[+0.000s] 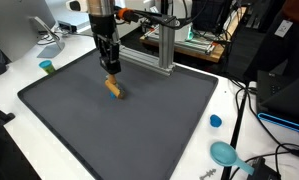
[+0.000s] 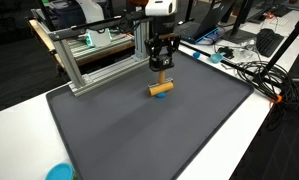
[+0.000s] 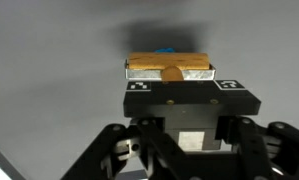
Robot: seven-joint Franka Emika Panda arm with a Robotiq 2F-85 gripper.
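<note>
A wooden hammer-like tool (image 2: 161, 89) with a cylindrical head hangs low over the dark board. My gripper (image 2: 163, 69) is shut on its upright handle, above the head. In the wrist view the light wooden head (image 3: 169, 61) lies crosswise just beyond the fingers of the gripper. A small blue object (image 2: 161, 96) shows right beneath the head, with only an edge of it (image 3: 165, 50) visible from the wrist. Whether the head touches the blue object, I cannot tell. In exterior view 1 the tool (image 1: 113, 86) looks tilted.
The dark board (image 1: 139, 135) is mostly clear in front of the tool. A metal frame rail (image 2: 104, 77) stands behind it. Off the board's right side lie a blue piece (image 1: 215, 121) and a teal round item (image 1: 226, 154); a green cup (image 1: 47, 67) stands at the far left.
</note>
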